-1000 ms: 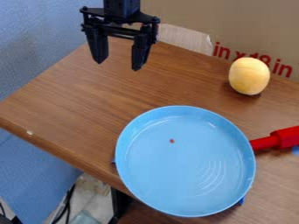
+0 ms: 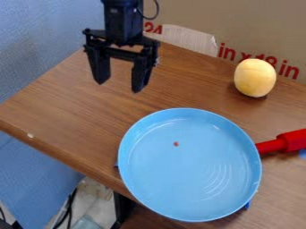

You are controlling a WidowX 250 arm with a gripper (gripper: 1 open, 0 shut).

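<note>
My black gripper (image 2: 120, 76) hangs open above the wooden table at the upper middle, its two fingers apart with nothing between them. To its right a pale yellow, potato-like round object (image 2: 255, 78) stands near the back edge. A large light blue plate (image 2: 189, 165) fills the lower right of the table, with a tiny red speck on it. A red object (image 2: 285, 142) lies at the plate's right side, partly out of frame.
The table's (image 2: 66, 107) left and middle are clear. Cardboard with red lettering stands along the back. Blue material and cables show beyond the left edge. Small blue pieces peek out beside the plate.
My gripper has moved down in the view, with its fingers still apart. The plate, the yellow object and the red object have not moved.
</note>
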